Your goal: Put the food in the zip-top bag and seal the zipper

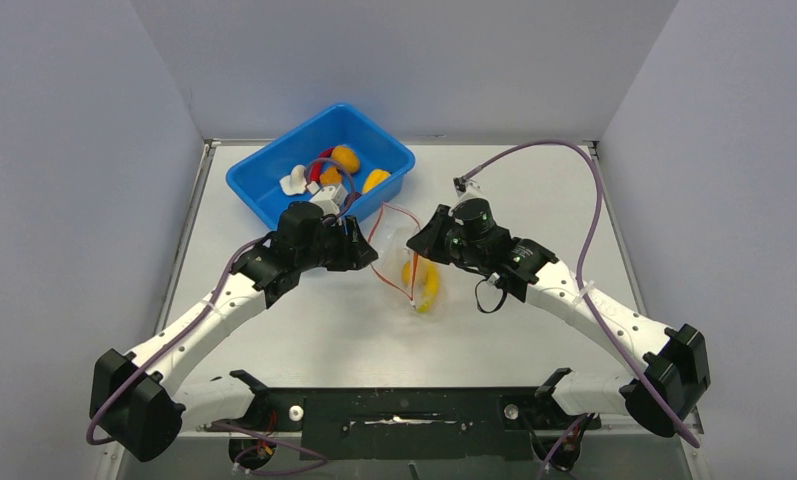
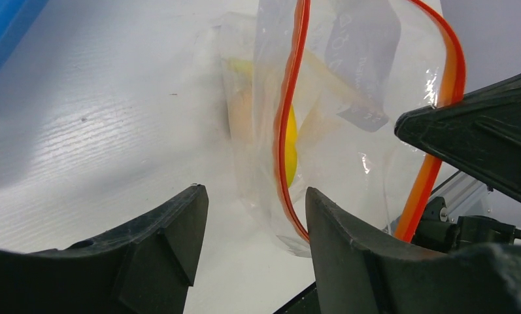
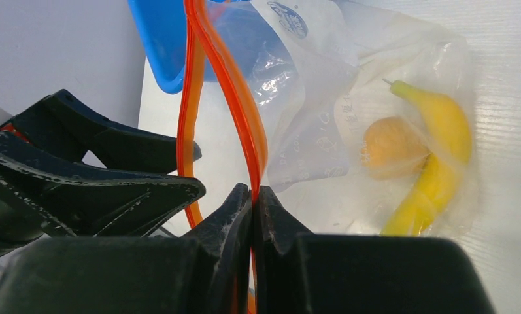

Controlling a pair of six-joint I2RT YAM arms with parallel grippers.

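The clear zip top bag (image 1: 399, 290) stands near the table's middle, its orange zipper edges apart, with a banana (image 3: 440, 163) and a round tan food item (image 3: 391, 147) inside. My right gripper is shut on one zipper edge of the bag. My left gripper is open at the other edge, whose strip runs down by its right finger in the left wrist view. In the right wrist view the left gripper's fingers reach toward that strip.
A blue bin (image 1: 274, 160) with several food items sits at the back left, close to the bag. The table (image 1: 534, 200) is clear at the right and the front.
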